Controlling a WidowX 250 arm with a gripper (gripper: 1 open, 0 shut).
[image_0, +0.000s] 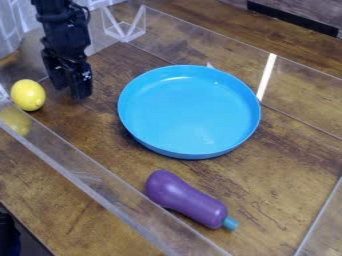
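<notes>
The black gripper is low at the upper left, just above and right of a yellow lemon-like object, its fingers pointing down; whether it is open or shut is hard to tell. A blue round tray lies on the wooden table at the centre right. A purple eggplant-like object with a teal tip lies at the bottom, below the tray.
Clear panels edge the workspace along the lower left, with reflections in them. Bare wood is free right of and below the tray, and also above it.
</notes>
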